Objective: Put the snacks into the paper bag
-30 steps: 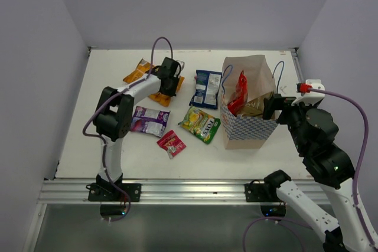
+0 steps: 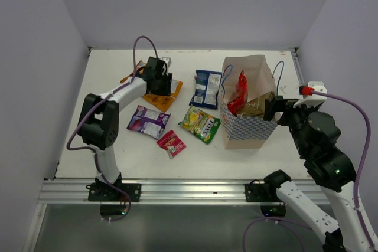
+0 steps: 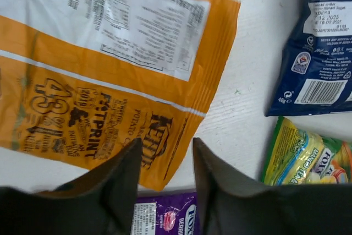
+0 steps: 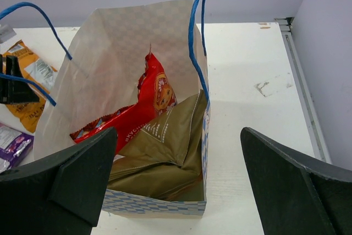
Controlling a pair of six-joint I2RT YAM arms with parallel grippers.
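Observation:
My left gripper hovers over the orange snack packet [image 3: 93,119], its fingers apart with nothing seen held. Nearby lie a navy packet [image 2: 206,90], a purple packet [image 2: 147,122], a green packet [image 2: 199,124] and a small pink packet [image 2: 171,143]. The paper bag [image 4: 88,53] holds a red packet [image 4: 148,103] and an olive-gold packet [image 4: 159,158]. My right gripper is open beside the bag's near side, its fingers wide apart.
Bare table [image 2: 100,151] lies at the front left and to the right of the bag. The bag's blue handles [image 4: 193,42] stand upright. Grey walls surround the table.
My left gripper has moved back to the left over the orange packet and appears higher. The orange and purple packets have shifted slightly; the other packets and bag look unchanged; the right arm has hardly moved.

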